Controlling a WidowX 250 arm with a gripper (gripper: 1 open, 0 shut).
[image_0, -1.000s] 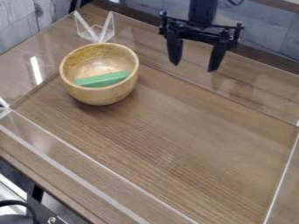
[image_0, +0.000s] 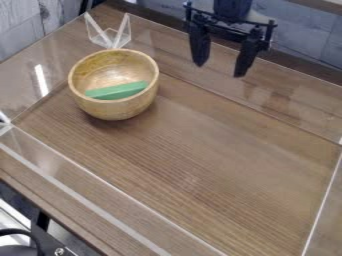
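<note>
My gripper (image_0: 222, 58) hangs over the back middle of the wooden table, right of a yellow bowl (image_0: 140, 105). It is dark, with two fingers spread apart, open, and nothing shows between them. A green stick-like object (image_0: 116, 92) lies inside the bowl.
The table's middle and front (image_0: 201, 180) are clear. Clear plastic or white tape (image_0: 110, 32) is at the back left edge. Something dark and round (image_0: 20, 240) sits beyond the lower left edge.
My gripper has moved slightly up and back in the view and turned a little. The bowl and green object have not moved.
</note>
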